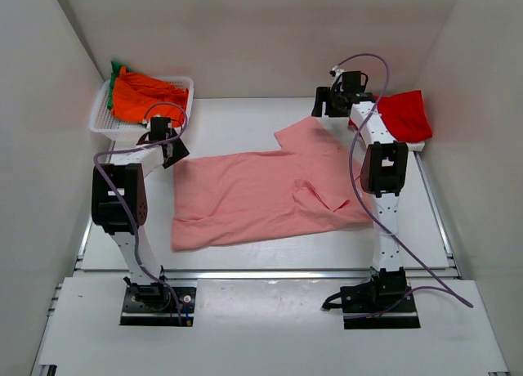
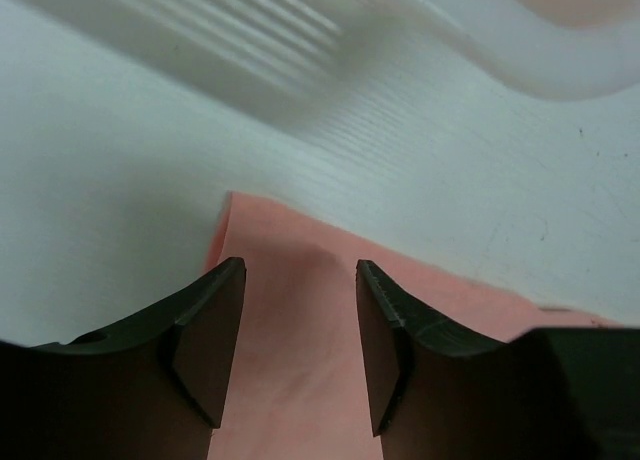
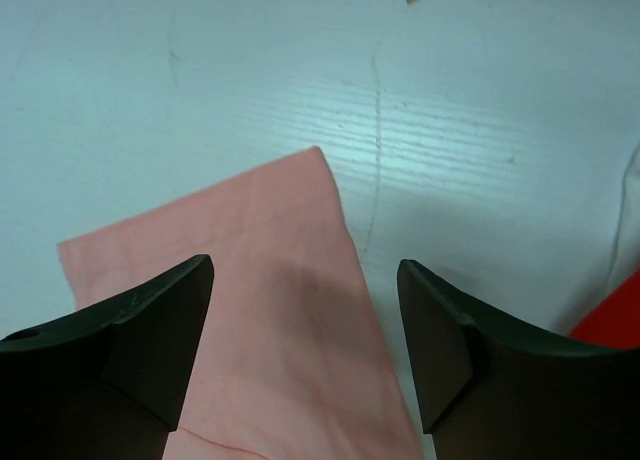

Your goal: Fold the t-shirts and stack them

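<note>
A pink t-shirt (image 1: 245, 188) lies spread on the white table, its hem to the left and one sleeve (image 1: 298, 134) pointing up toward the back. Over its back left corner my left gripper (image 1: 181, 157) is open; in the left wrist view that corner (image 2: 255, 220) shows between and beyond the fingers. My right gripper (image 1: 320, 114) hovers at the raised sleeve's end. The right wrist view shows the sleeve tip (image 3: 300, 185) ahead of the parted fingers (image 3: 432, 330), with nothing gripped.
A white basket (image 1: 122, 131) holding orange and green cloth stands at the back left, near the left gripper. Folded red cloth (image 1: 404, 116) sits on white cloth at the back right. Bare table shows at the back middle and along the front.
</note>
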